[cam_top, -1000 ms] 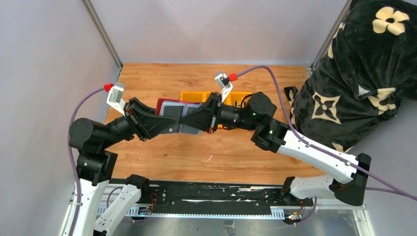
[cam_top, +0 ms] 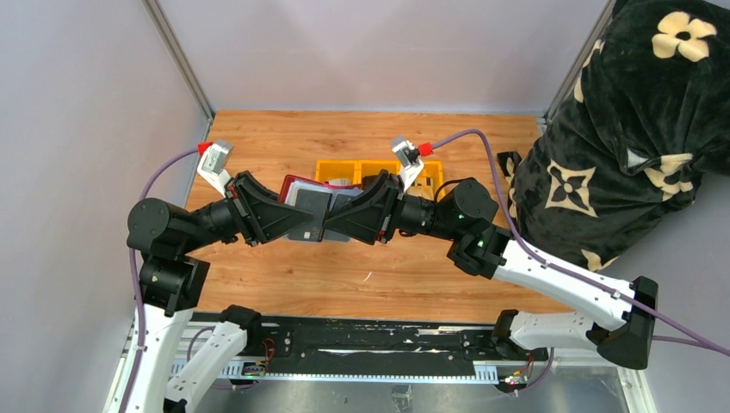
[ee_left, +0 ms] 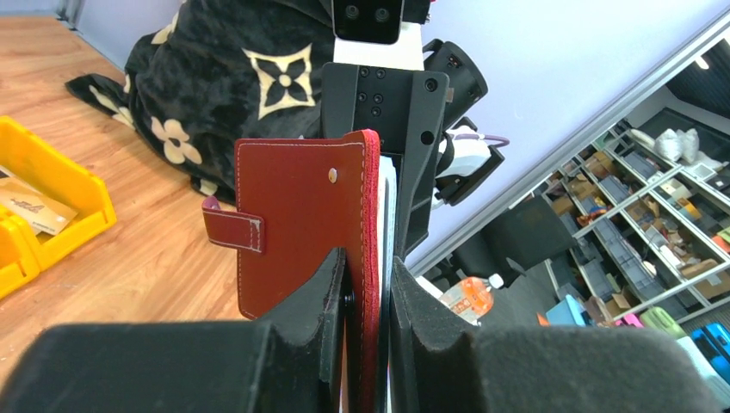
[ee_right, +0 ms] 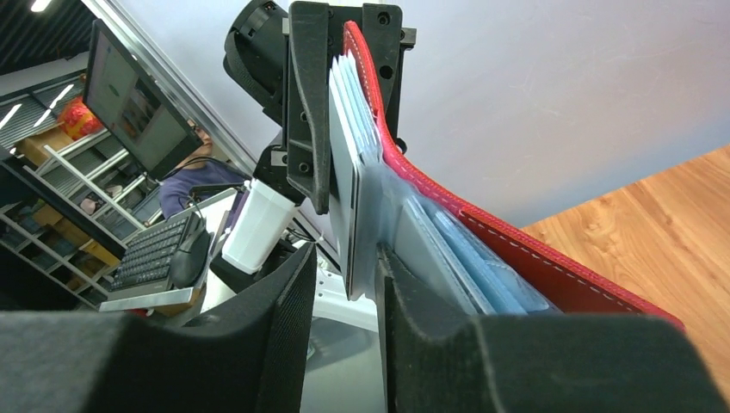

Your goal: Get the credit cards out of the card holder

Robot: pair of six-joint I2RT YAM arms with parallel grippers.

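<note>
The red card holder (ee_left: 293, 219) is held up between both grippers, with clear blue-tinted sleeves and grey cards (cam_top: 308, 211) on its inner side. My left gripper has its fingers closed around the holder's edge, red cover and sleeves between them. My right gripper has its fingertips at the sleeves and cards on the opposite side; whether it grips them is unclear. In the top view both grippers meet over the table from left and right, partly hiding the holder.
A yellow bin (ee_left: 69, 219) with small items stands behind the holder on the wooden table (cam_top: 370, 284). A dark patterned plush blanket (cam_top: 637, 112) fills the right side. The table's front is clear.
</note>
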